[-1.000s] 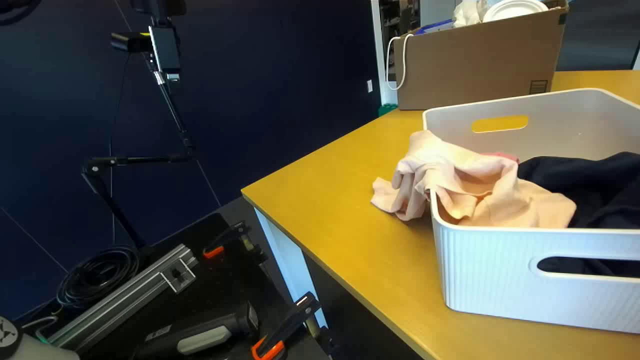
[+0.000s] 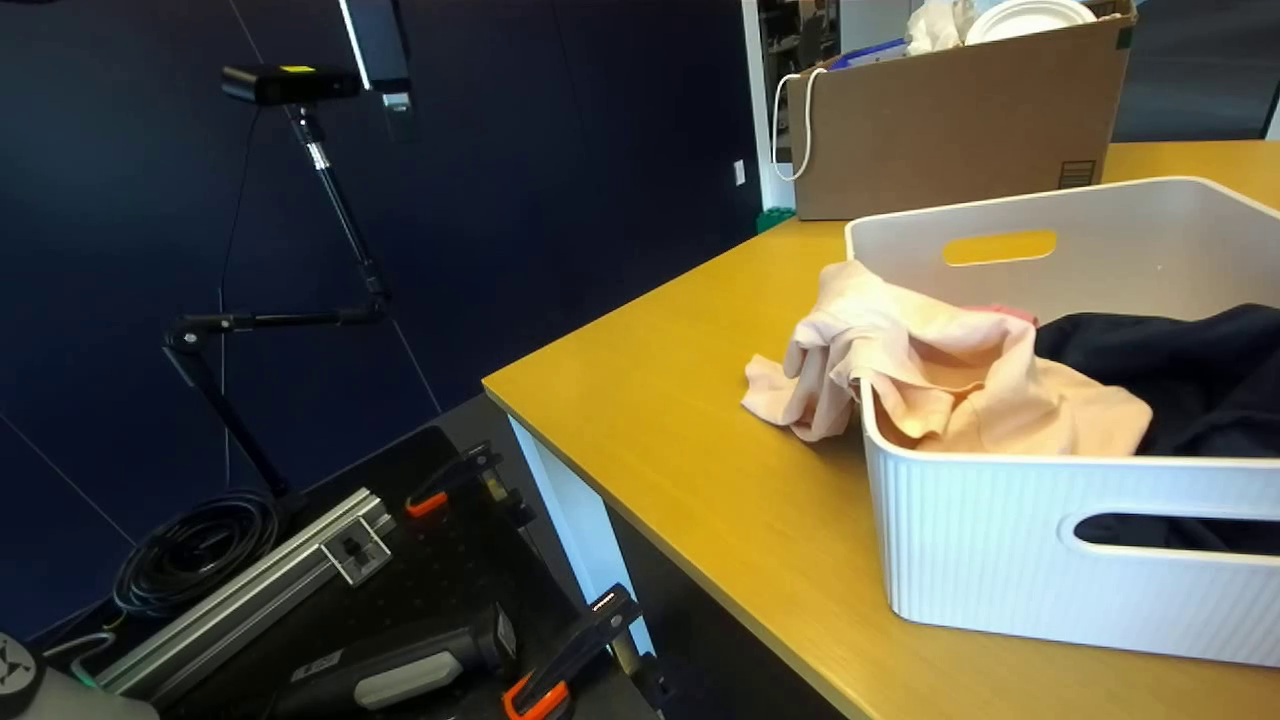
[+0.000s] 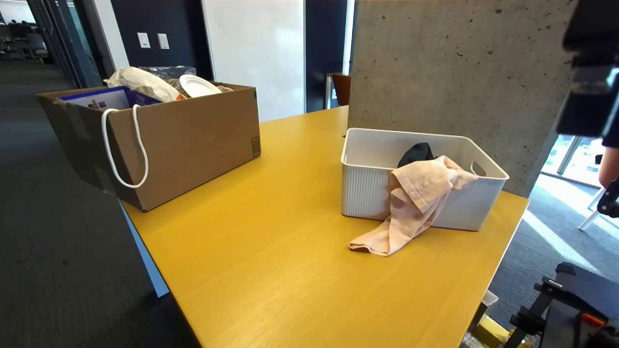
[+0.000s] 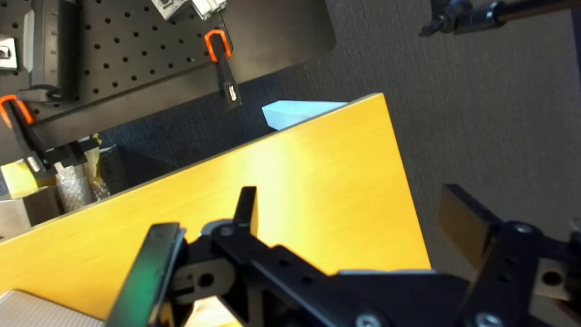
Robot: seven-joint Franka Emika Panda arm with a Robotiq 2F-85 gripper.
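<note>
A pale pink cloth (image 2: 864, 348) hangs over the near-left rim of a white ribbed bin (image 2: 1068, 528). Part of it lies inside, and its tail reaches the table, as exterior view 2 shows with the cloth (image 3: 418, 197) draped down the outer wall. Dark cloth (image 2: 1200, 372) fills some of the bin, and a bit of red peeks out behind the pink. In the wrist view my gripper is open above the table corner, its fingers wide apart with nothing between them. Only a corner of the bin (image 4: 41, 313) enters that view.
A cardboard box (image 3: 197, 151) full of items, with a white rope handle, stands at the table's far side. The yellow table (image 3: 278, 243) is bare between box and bin. Clamps with orange tips (image 4: 218, 43) hold at the neighbouring black bench's edge.
The part of my arm at the top of exterior view 1 has moved up and to the right. Cloths, bin and box have stayed where they were.
</note>
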